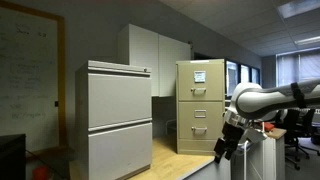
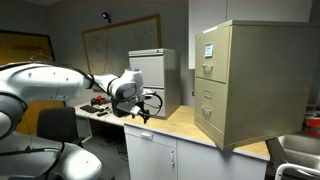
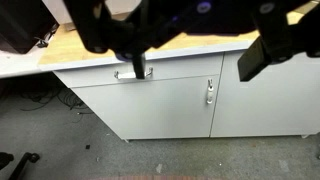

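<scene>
My gripper is open, its two dark fingers (image 3: 264,56) spread wide with nothing between them. In the wrist view it looks onto a white base cabinet: a drawer front (image 3: 180,70) with a bar handle (image 3: 126,75), partly behind one finger, and below that a door (image 3: 150,108) with an upright handle (image 3: 210,92). Drawer and door both look closed. From the second exterior view, the gripper (image 2: 143,119) hangs close to the counter's front edge, near the drawer handle (image 2: 146,135); whether they touch cannot be made out.
On the wooden countertop (image 2: 190,128) stand a tan filing cabinet (image 2: 245,80) and a grey one (image 2: 144,63). A dark monitor (image 1: 12,157) is at the left. Bare grey floor (image 3: 75,150) lies in front of the base cabinet.
</scene>
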